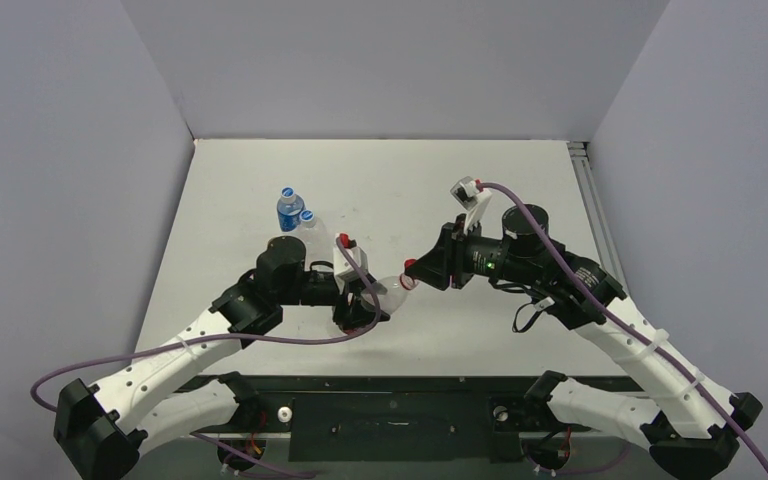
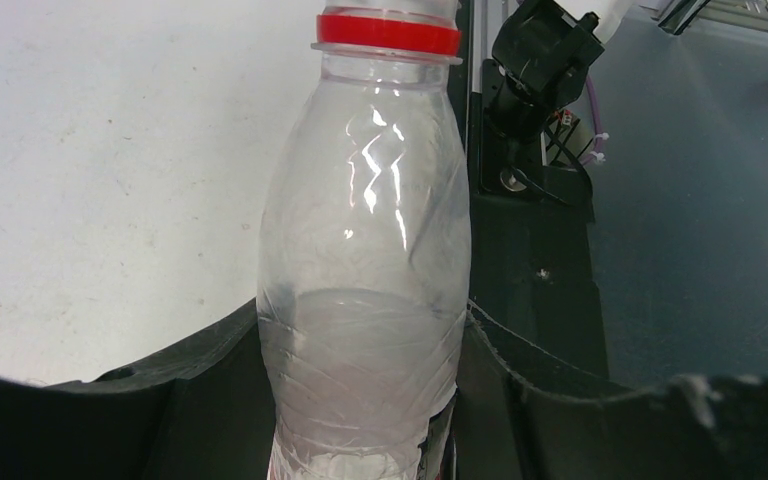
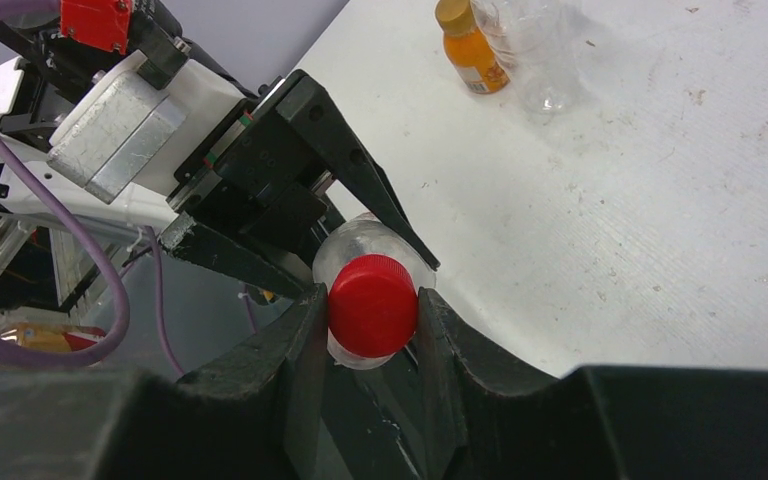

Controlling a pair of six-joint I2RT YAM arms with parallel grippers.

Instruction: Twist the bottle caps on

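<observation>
My left gripper (image 1: 368,306) is shut around the body of a clear plastic bottle (image 2: 365,230), which leans with its mouth toward the right arm. A red ring (image 2: 388,34) circles the bottle's neck; the mouth itself is cut off by the top of the left wrist view. Between the fingertips of my right gripper, shut on it, is a red cap (image 3: 373,300). From the right wrist view the cap covers the bottle's mouth, with the clear shoulder showing behind it. In the top view, cap and neck meet or nearly so; whether any thread is engaged cannot be seen.
Two blue-capped bottles, one with a blue label (image 1: 290,212) and a clear one (image 1: 308,235), stand left of the held bottle. A small orange bottle (image 3: 472,48) shows in the right wrist view. The table's back and right (image 1: 530,170) are clear.
</observation>
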